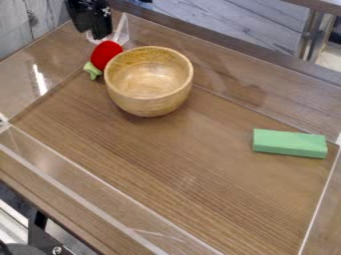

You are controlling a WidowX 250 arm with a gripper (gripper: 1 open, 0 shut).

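A red object (107,54) with a light green end (92,69) lies on the wooden table at the back left, just left of a tan wooden bowl (150,82). My gripper (96,26) is at the top left edge of the view, above and behind the red object; it is dark and partly cut off, with a pale translucent piece beside it. Its fingers are too small and unclear to read.
A green block (289,142) lies alone at the right. The front and middle of the table (160,179) are clear. A wall stands at the left back, and metal rails run along the top right.
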